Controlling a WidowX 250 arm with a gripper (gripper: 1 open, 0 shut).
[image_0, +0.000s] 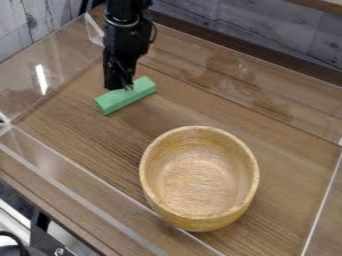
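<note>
A green block (126, 96) lies on the wooden table in the upper left. My black gripper (122, 84) hangs from the top with its tips just above the block's upper left part; it looks shut, and nothing shows between its fingers. Whether the tips touch the block cannot be told.
A large round tan bowl (199, 173) stands in the lower middle of the table (267, 70). The right and upper right of the table are clear. A pale grey wall lies past the table's upper left edge.
</note>
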